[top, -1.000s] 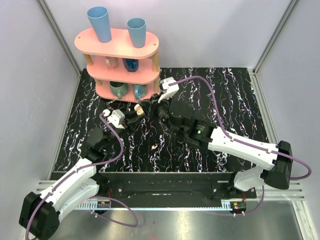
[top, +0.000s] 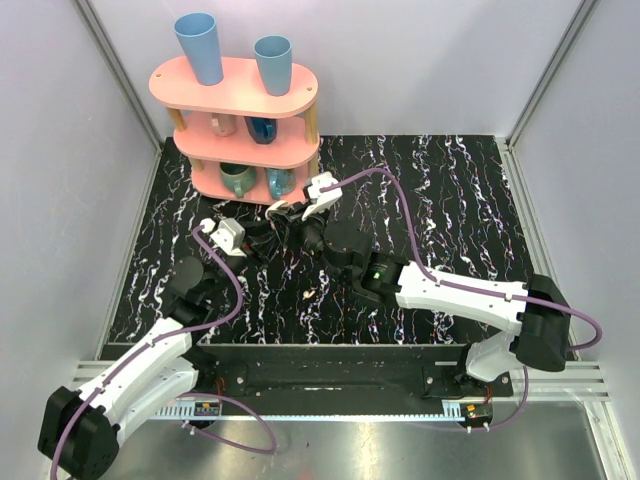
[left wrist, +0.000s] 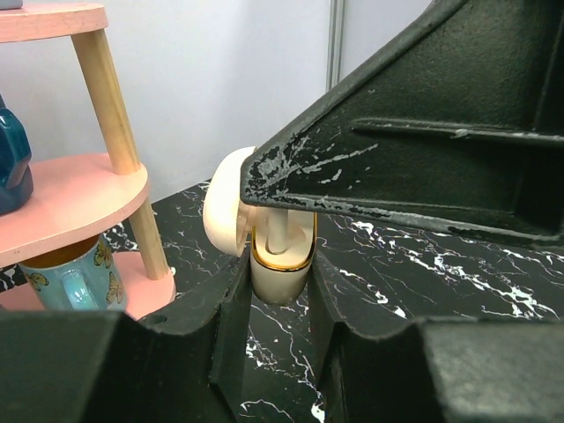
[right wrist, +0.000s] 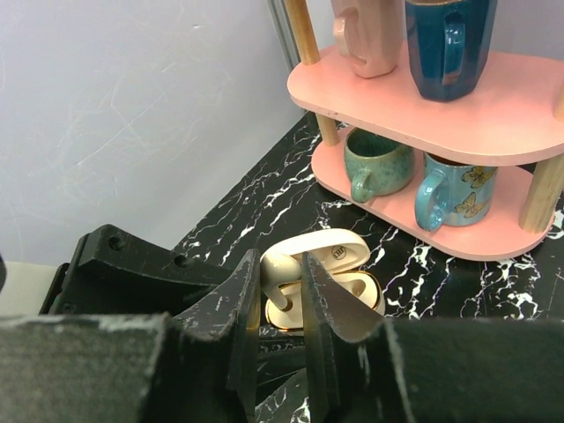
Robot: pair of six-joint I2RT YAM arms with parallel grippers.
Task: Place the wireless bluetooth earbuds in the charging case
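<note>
The open white charging case (right wrist: 335,245) is held upright in my left gripper, whose fingers are shut on it; its gold rim shows in both wrist views. A white earbud (right wrist: 278,273) is between the fingertips of my right gripper, over the case's left side. In the left wrist view the black body of my right gripper looms over the case and hides part of it. From above, the two grippers meet just in front of the shelf; whether the earbud sits inside its slot I cannot tell.
A pink three-tier shelf (top: 235,85) with cups and mugs stands directly behind the grippers. The black marble mat (top: 450,200) is clear to the right, apart from my right arm; a small pale object (top: 309,295) lies on it near the middle front.
My right gripper and arm have moved down the top view and slightly left, closer over the case. The left arm has stayed almost still.
</note>
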